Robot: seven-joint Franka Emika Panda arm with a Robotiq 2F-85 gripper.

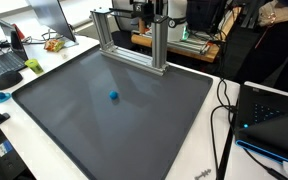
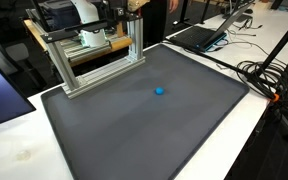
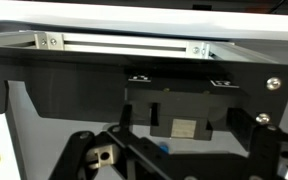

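Observation:
A small blue object lies on the dark grey mat, towards its far side. Exterior view 2 shows the same blue object with clear mat around it. Seen from the wrist, my gripper is open, its dark fingers set wide apart over a black panel. A black block with a pale label shows between the fingers; I see no grip on it. Part of the blue object peeks out below that block.
A metal frame stands at one edge of the mat, under dark equipment. Beside the mat lies a black case with a cable. A laptop sits beyond. Most of the mat is bare.

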